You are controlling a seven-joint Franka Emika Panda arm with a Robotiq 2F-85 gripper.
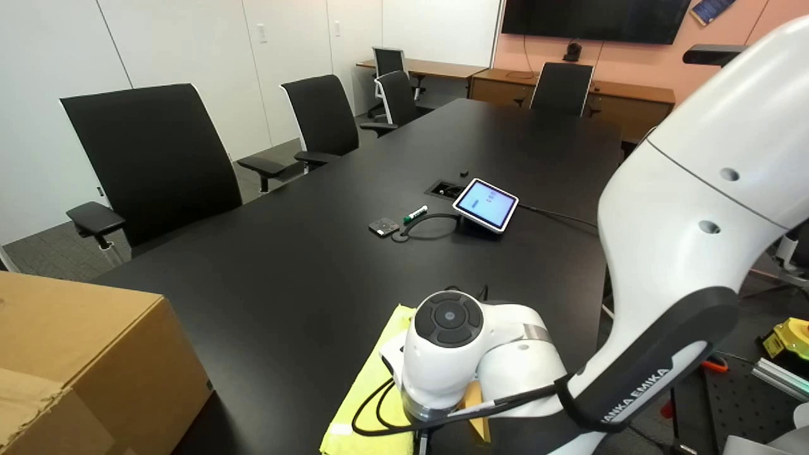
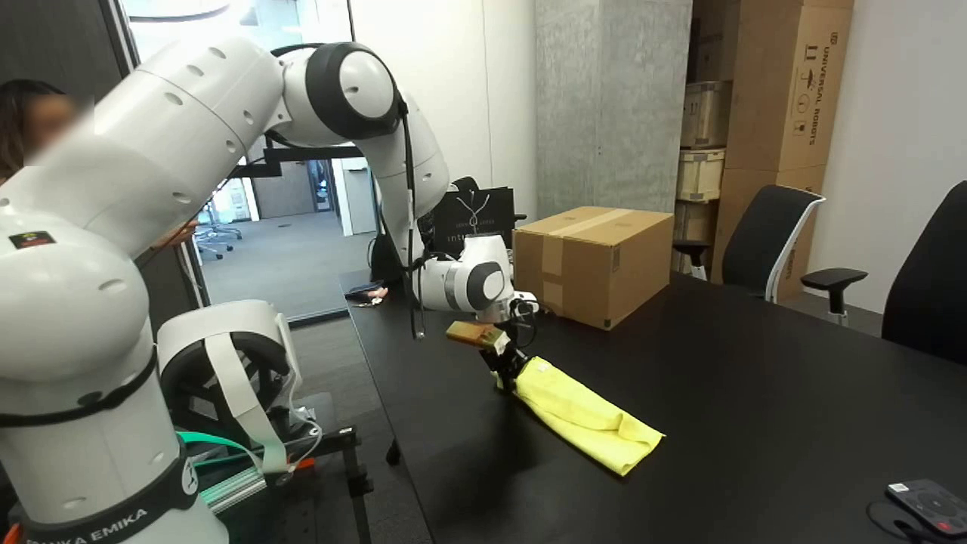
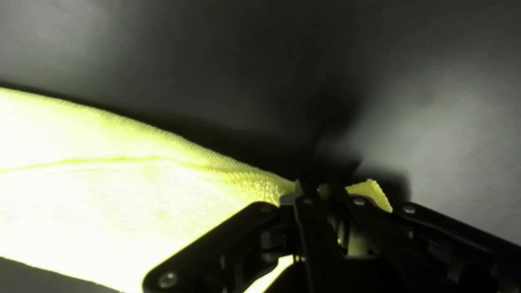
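A yellow cloth (image 2: 580, 412) lies folded and stretched along the black table. In the wrist view the cloth (image 3: 122, 205) fills the lower left and narrows to a bunched end at my gripper. The fingers are shut on that end, and a small yellow corner pokes out on the other side of the fingers. Low over the tabletop, my gripper (image 2: 509, 370) is at the far end of the cloth in exterior view 2. Exterior view 1 shows the cloth (image 1: 379, 371) partly covered by the white wrist, which hides the fingers.
A cardboard box (image 2: 594, 263) stands on the table beyond the arm. Farther along the table are a tablet (image 1: 486, 205), a green marker (image 1: 415, 215) and a small dark device (image 1: 383, 227) with cables. Bare tabletop (image 1: 296, 303) lies between the box and the cloth.
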